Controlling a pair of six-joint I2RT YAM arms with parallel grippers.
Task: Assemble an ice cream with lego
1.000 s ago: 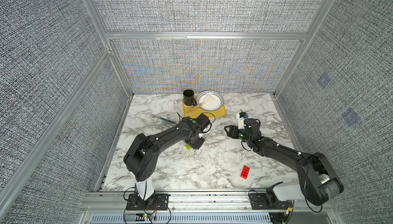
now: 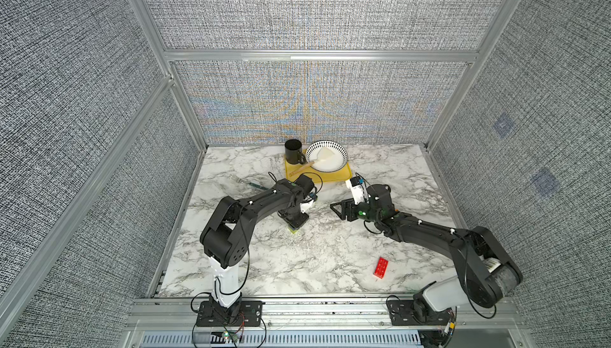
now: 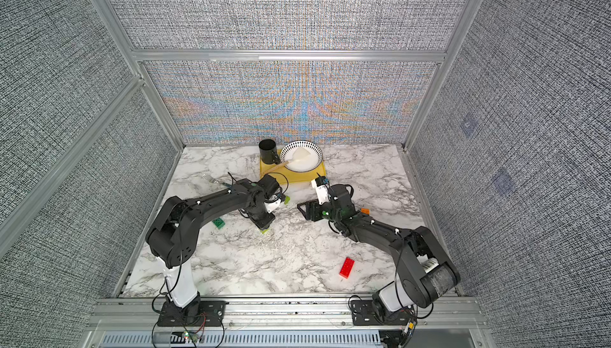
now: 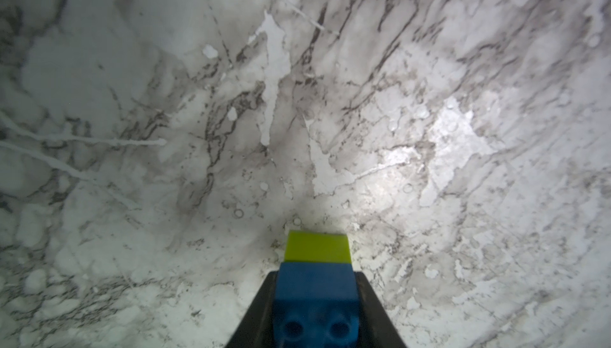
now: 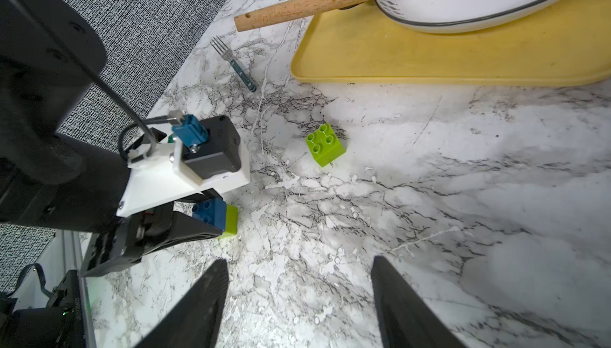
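A blue brick sits between the fingers of my left gripper, which is shut on it. A lime brick shows just past it in the left wrist view. The right wrist view has this lime brick right against the blue brick; whether they are joined I cannot tell. Another lime brick lies apart on the marble table. My right gripper stands open, its fingers wide apart with nothing between them, to the right of the left gripper.
A red brick lies near the front right. A dark green brick and an orange brick rest beside the arms. At the back is a yellow tray with a plate, spatula and black mug. A fork lies left. The front middle is clear.
My left gripper has moved slightly left, over the lime brick, covering most of it from above. The right arm has shifted left, closer to the left gripper.
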